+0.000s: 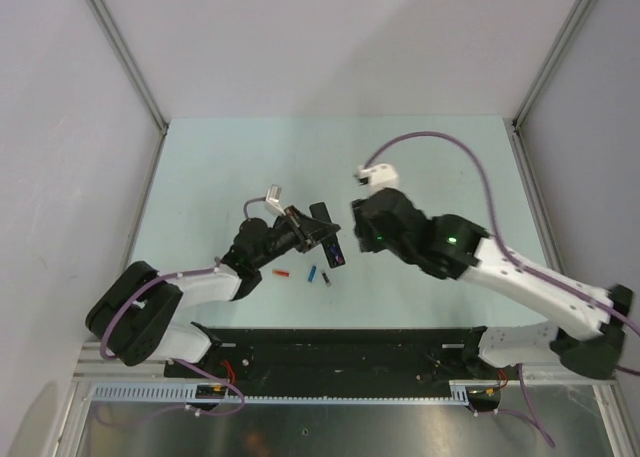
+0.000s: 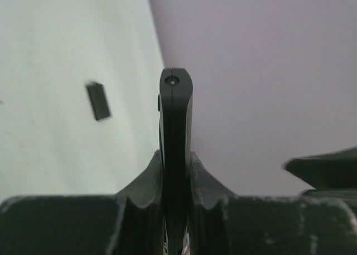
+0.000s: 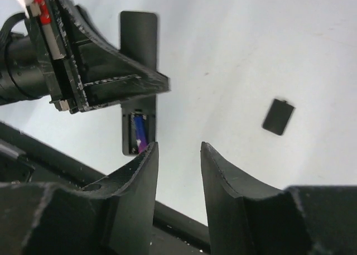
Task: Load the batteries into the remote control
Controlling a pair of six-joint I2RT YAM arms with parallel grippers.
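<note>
My left gripper [image 1: 320,231] is shut on the black remote control [image 1: 333,252], gripping it mid-length; in the left wrist view the remote [image 2: 175,115] stands edge-on between the fingers. The right wrist view shows its open compartment [image 3: 134,138] with a battery [image 3: 140,131] inside, blue and pinkish. My right gripper is part open, with nothing between its fingers, held right of the remote and apart from it. Loose batteries lie on the table below the remote: a red one [image 1: 281,273], a blue one [image 1: 312,273] and a dark one [image 1: 326,278].
A small black rectangle, perhaps the battery cover, lies on the pale table [image 1: 450,177], also seen in the left wrist view [image 2: 98,101]. The back of the table is clear. A dark edge runs along the front.
</note>
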